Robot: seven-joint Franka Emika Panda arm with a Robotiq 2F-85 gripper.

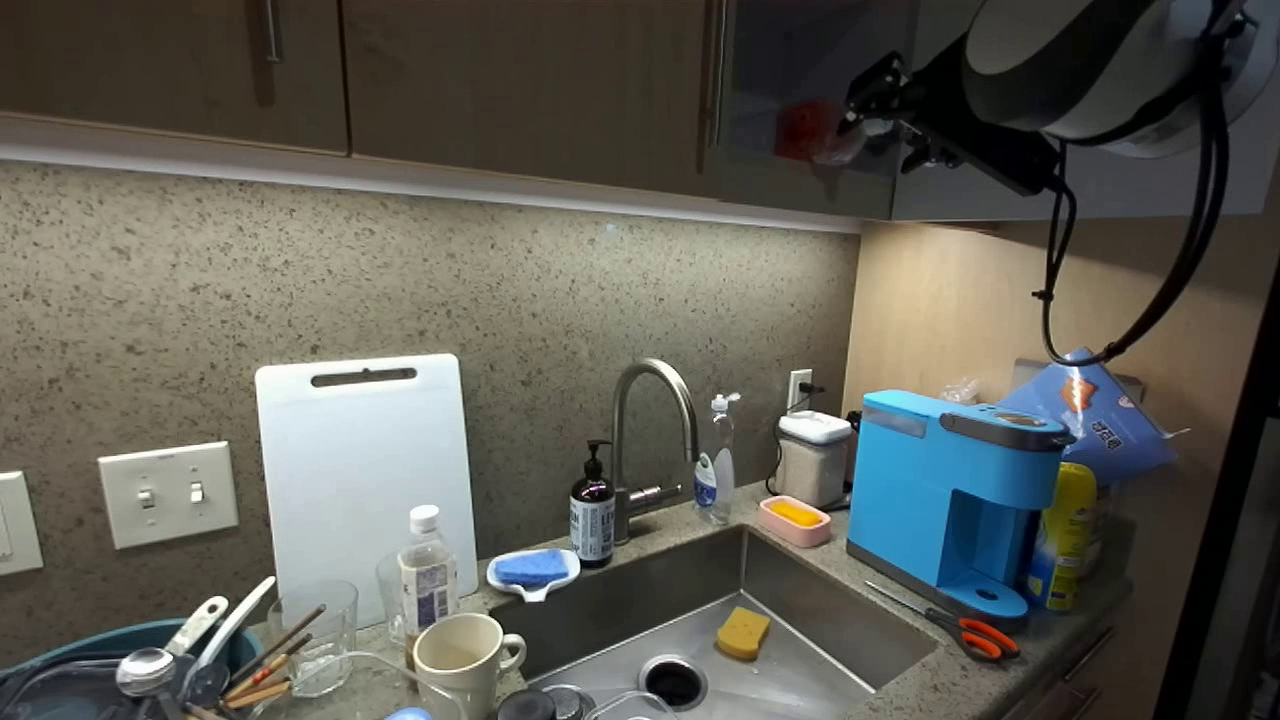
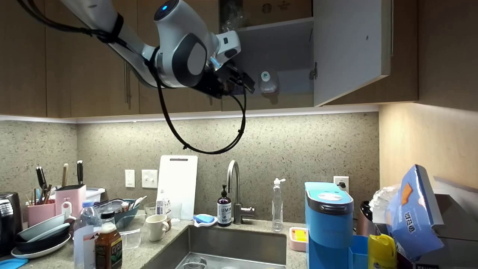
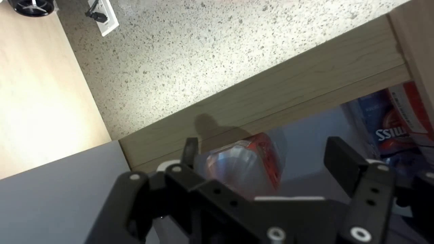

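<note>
My gripper is open at the mouth of the upper cabinet, its two black fingers wide apart. Between and beyond them in the wrist view lies a clear plastic bottle [image 3: 238, 167] with a red label, on the cabinet's bottom shelf. In exterior view 1 the bottle [image 1: 819, 134] shows its red part, and the gripper [image 1: 885, 134] overlaps its right end. Exterior view 2 shows the bottle's round cap end [image 2: 265, 77] facing out, to the right of the gripper. Whether any finger touches the bottle I cannot tell.
The cabinet door [image 2: 351, 49] stands open to the right of the shelf. A blue and red Swiss package [image 3: 390, 130] lies on the shelf beside the right finger. Below are the sink [image 1: 828, 612], faucet [image 2: 233, 188] and blue coffee maker [image 1: 948, 492].
</note>
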